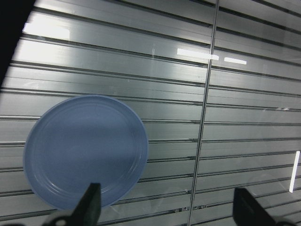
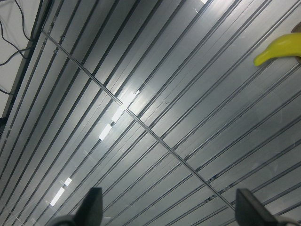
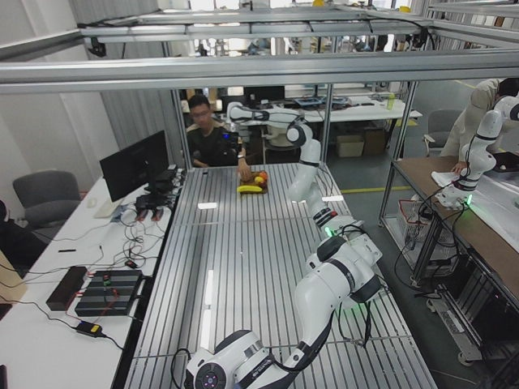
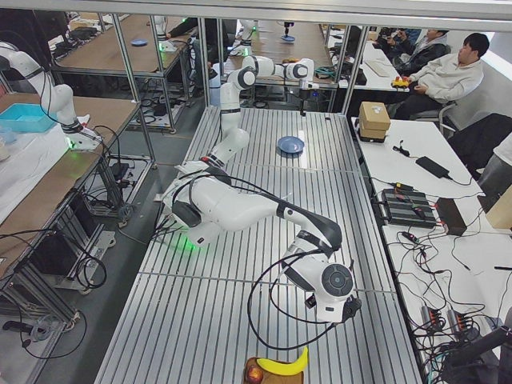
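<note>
A blue plate (image 4: pixel 290 145) lies at the far end in the camera right view and fills the lower left of the left wrist view (image 1: pixel 84 148). My left gripper is above it, open and empty. A yellow banana (image 2: pixel 277 47) shows at the upper right of the right wrist view, on a brown wooden board (image 4: pixel 252 372) with red fruit (image 4: pixel 254 374). My right gripper hangs above the table short of the banana, open with nothing between its fingers.
The slatted metal table (image 4: pixel 200 320) is mostly bare between the arms, with loose cables over it. A desk (image 3: pixel 49 356) with a monitor and electronics runs alongside. A person (image 3: pixel 203 138) is at the far end in the camera left view, a hand by the fruit.
</note>
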